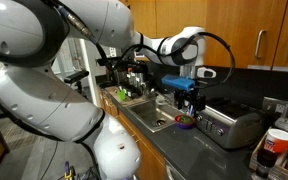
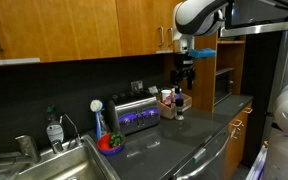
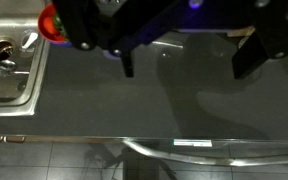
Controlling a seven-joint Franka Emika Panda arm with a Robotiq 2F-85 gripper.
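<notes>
Above the dark counter [image 2: 164,148] hangs my gripper, pointing down. Its dark fingers [image 3: 249,55] stand wide apart in the wrist view, with only bare counter showing between them. A bowl with a red rim and blue side [image 2: 111,146] rests on the counter near the sink; part of it [image 3: 52,24] shows at the upper left of the wrist view, partly hidden by the left finger. What the bowl holds is too small to make out clearly.
A silver toaster [image 2: 137,116] stands against the back wall. Beyond it is a wooden box [image 1: 276,160] with cups and a dark jar. The sink [image 2: 69,165] lies beside the bowl, and the counter's middle is clear. Wooden cabinets [image 2: 74,30] hang above.
</notes>
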